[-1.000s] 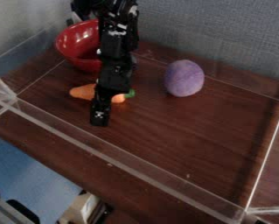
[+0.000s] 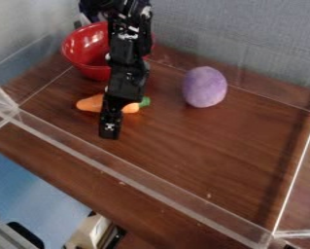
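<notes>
My black gripper (image 2: 113,122) reaches down from the top of the view, its lower end over an orange carrot (image 2: 87,103) lying on the wooden floor of the tray, green tip to the right. Whether the fingers are open or shut on the carrot is hidden from this angle. A red bowl (image 2: 82,44) sits at the back left behind the arm, and a purple round object (image 2: 204,87) rests to the right.
A clear-walled enclosure (image 2: 144,180) borders the wooden surface, with a grey padded wall (image 2: 248,34) behind. The front and right of the floor are otherwise clear.
</notes>
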